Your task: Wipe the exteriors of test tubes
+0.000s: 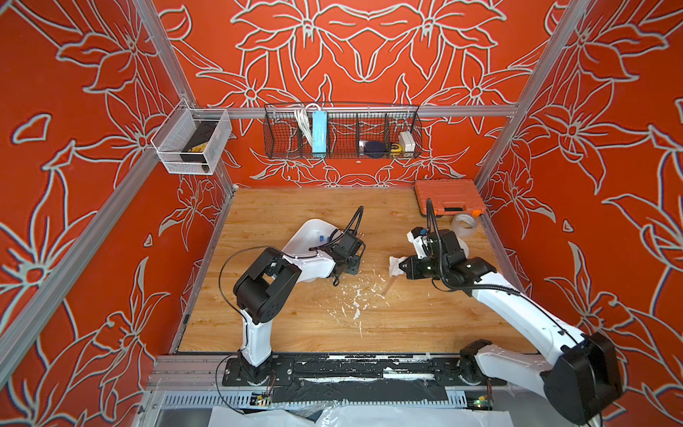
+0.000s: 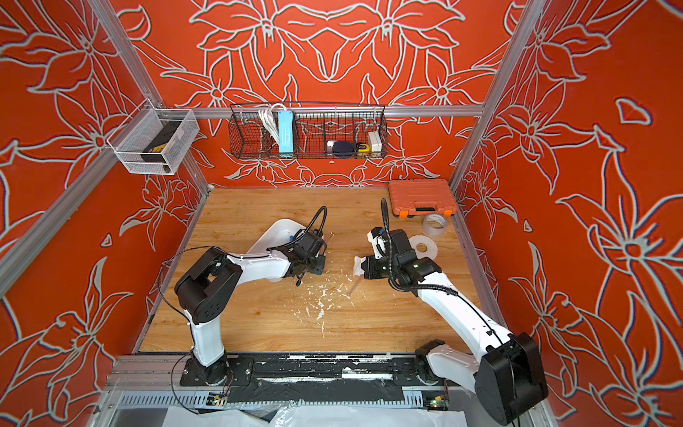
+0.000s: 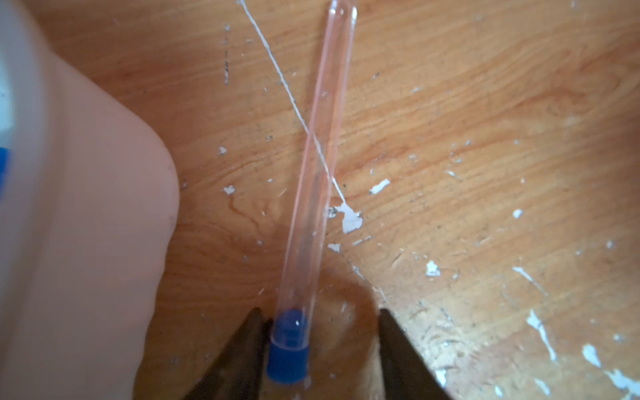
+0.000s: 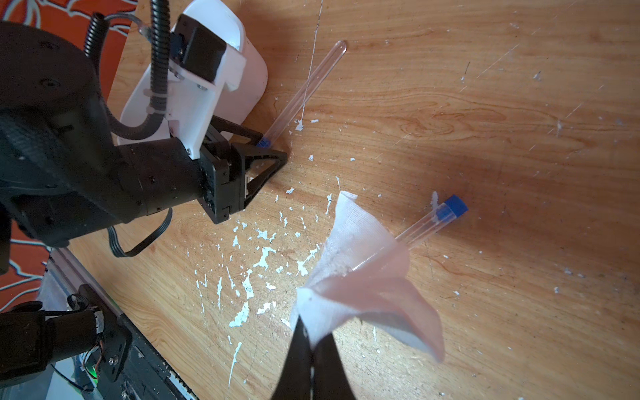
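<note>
A clear test tube [image 3: 306, 240] with a blue cap lies on the table beside a white bin [image 3: 93, 220]. My left gripper is part open, low over the capped end, the tube between or just beneath its fingers; contact is unclear. My right gripper is shut on a white tissue [image 4: 360, 280]. A second blue-capped tube [image 4: 433, 220] lies on the table, partly under or behind the tissue in the right wrist view.
An orange case [image 1: 448, 192] and tape rolls [image 1: 464, 222] stand at the back right. Wire baskets [image 1: 341, 131] hang on the wall. The table's back middle is clear; white flecks mark the front middle.
</note>
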